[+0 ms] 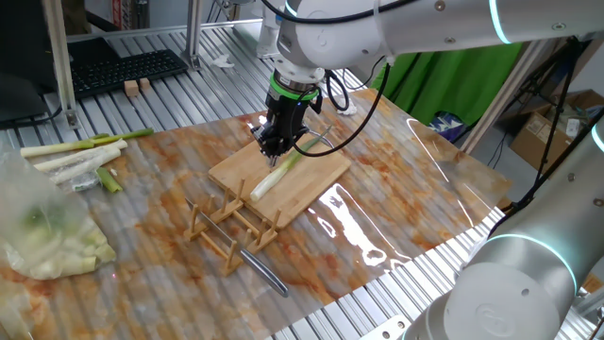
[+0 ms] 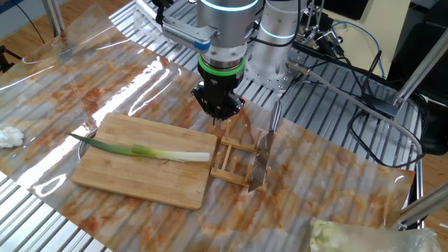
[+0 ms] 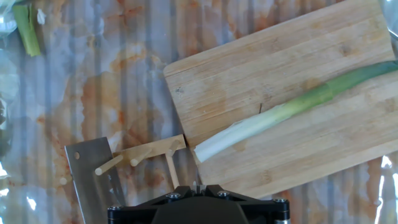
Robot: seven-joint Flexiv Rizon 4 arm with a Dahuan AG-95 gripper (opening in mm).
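Note:
A leek (image 3: 267, 121), white at one end and green at the other, lies across the wooden cutting board (image 3: 217, 74). Beside the board is a wooden rack with pegs (image 2: 227, 157). A cleaver (image 2: 262, 157) rests in that rack; its blade (image 3: 93, 177) shows at the lower left of the wrist view. My gripper points down above the tabletop, close to the rack and the board's near end. Its fingers look shut together, and nothing shows between them. In exterior view 1 the gripper (image 1: 273, 161) overlaps the board, apart from the leek.
A clear plastic bag (image 1: 52, 222) of cut leek pieces lies at the left of exterior view 1, with more leek stalks (image 1: 80, 156) behind it. A keyboard (image 1: 123, 71) sits farther back. The marbled sheet (image 1: 151, 283) has bare room in front.

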